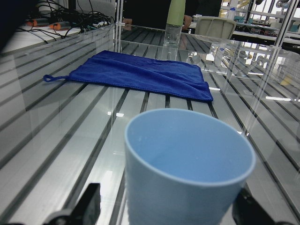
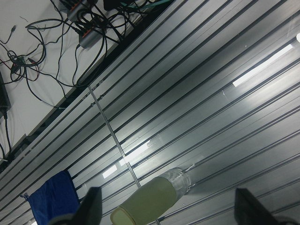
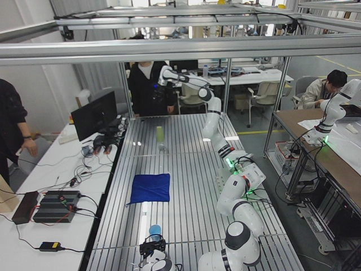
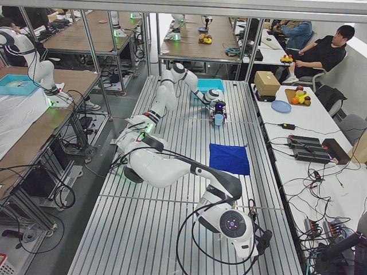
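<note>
A light blue cup (image 1: pixel 185 178) stands upright on the slatted metal table (image 3: pixel 192 169), close in front of my left gripper (image 3: pixel 153 246), whose fingers are apart on either side of it at the bottom of the left wrist view; whether they touch it I cannot tell. A blue cloth (image 3: pixel 150 187) lies flat in the middle. A green bottle with a clear section (image 2: pixel 145 202) stands farther back. My right gripper is raised over that end of the table, fingers wide apart, high above the bottle with nothing held.
A light blue bin (image 4: pixel 211 86) is at one end of the table, behind the left arm. A side desk (image 4: pixel 304 177) with cables and black power units runs along the table. The metal surface around cloth and bottle is mostly clear.
</note>
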